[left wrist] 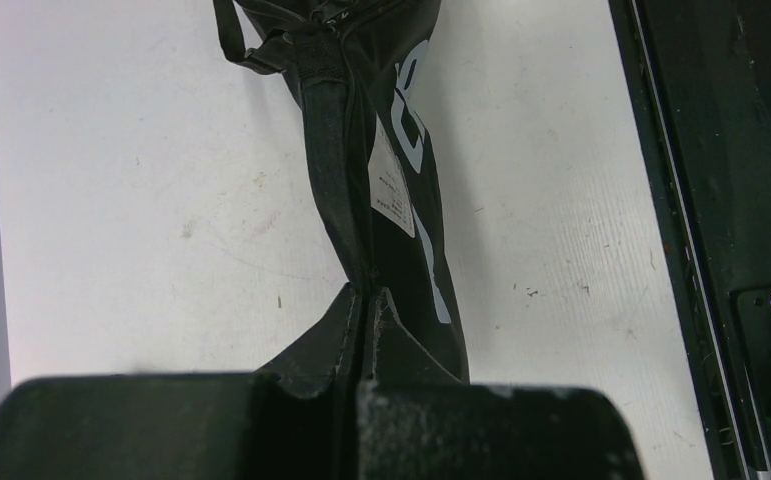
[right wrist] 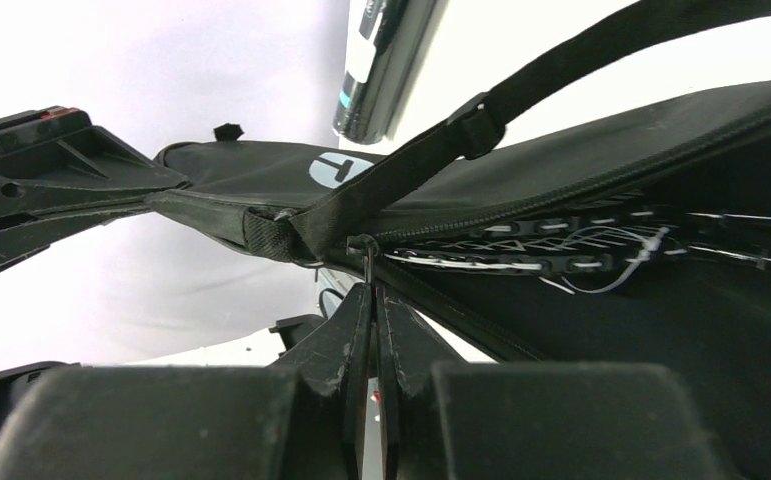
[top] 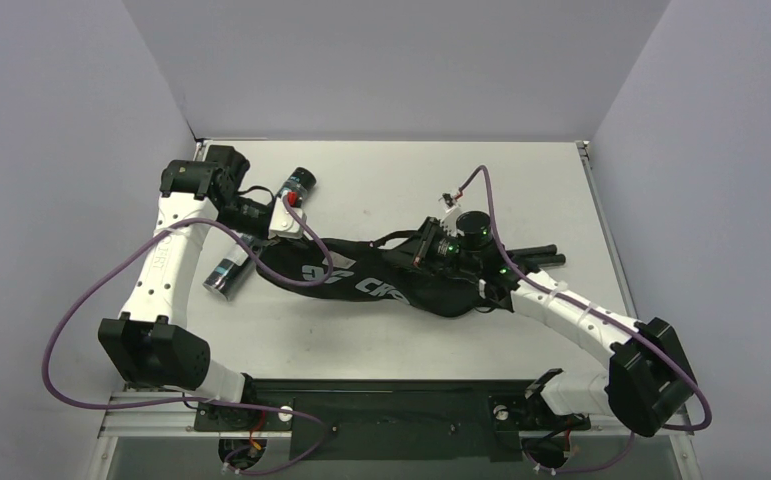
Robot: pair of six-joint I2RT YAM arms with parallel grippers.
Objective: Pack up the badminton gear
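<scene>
A long black badminton bag (top: 346, 275) with pale lettering lies across the table. My left gripper is shut on its left end, pulling the strap-side fabric taut. The zipper (right wrist: 571, 185) is open to the right of its slider (right wrist: 363, 243), and racket strings (right wrist: 606, 240) show inside. At the slider, my right gripper is shut, with the thin zipper pull (right wrist: 369, 266) running down between its fingertips. Black handles (top: 541, 262) stick out at the bag's right end, partly behind the right arm.
A shuttlecock tube (top: 224, 280) lies at the left, partly under the left arm. A loose strap (right wrist: 481, 120) arches out behind the bag. Bare table (top: 411, 185) lies behind the bag and in front of it.
</scene>
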